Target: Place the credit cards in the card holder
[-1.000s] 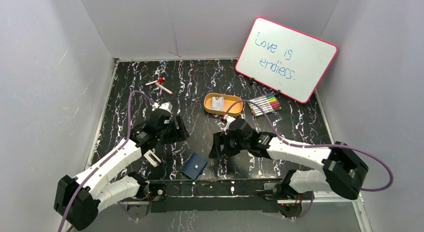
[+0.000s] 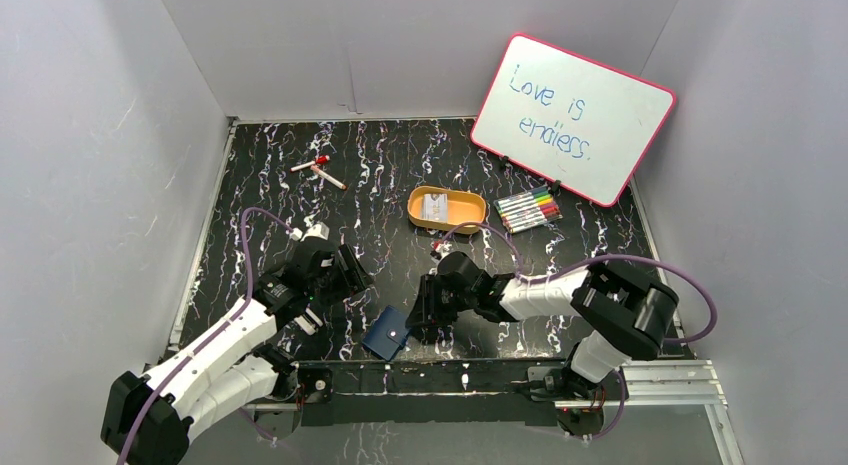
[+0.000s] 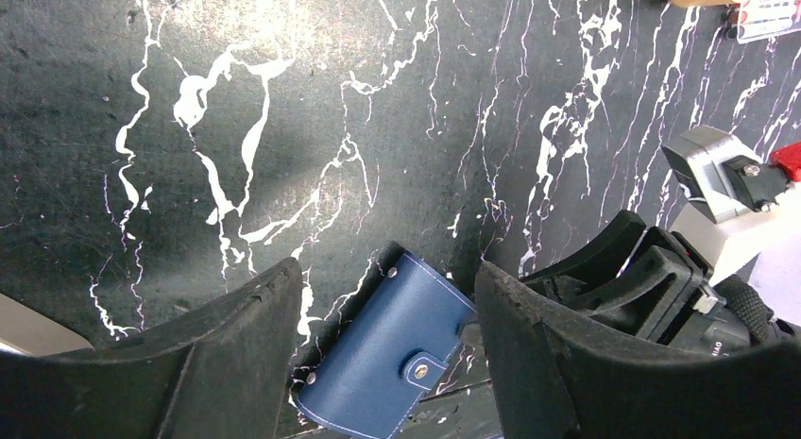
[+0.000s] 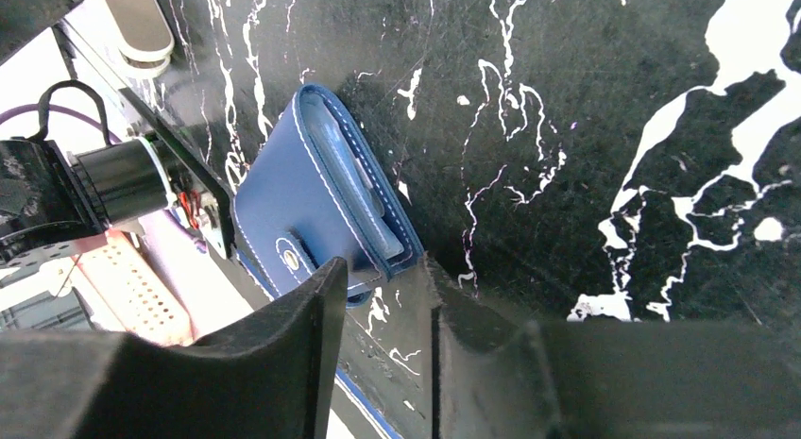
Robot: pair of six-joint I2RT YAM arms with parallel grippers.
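A dark blue card holder (image 2: 386, 334) with a snap flap lies near the table's front edge. In the right wrist view, the card holder (image 4: 312, 194) shows its long open edge, with pale layers inside. My right gripper is partly open, its fingertips at the holder's near corner; whether they touch it I cannot tell. My left gripper (image 2: 362, 273) hangs behind and left of the holder, open and empty. Pale card-like items (image 2: 435, 207) lie in the yellow basket (image 2: 466, 196); whether they are the credit cards is unclear.
A pack of coloured markers (image 2: 528, 210) lies right of the basket, and a whiteboard (image 2: 575, 115) leans at the back right. Two loose markers (image 2: 328, 177) lie at the back left. A pale object (image 2: 307, 321) sits beside the left arm. The table's middle is mostly clear.
My right gripper has moved left and toward the front, right up to the card holder. The left arm has shifted slightly toward the table's front edge. The holder stays put.
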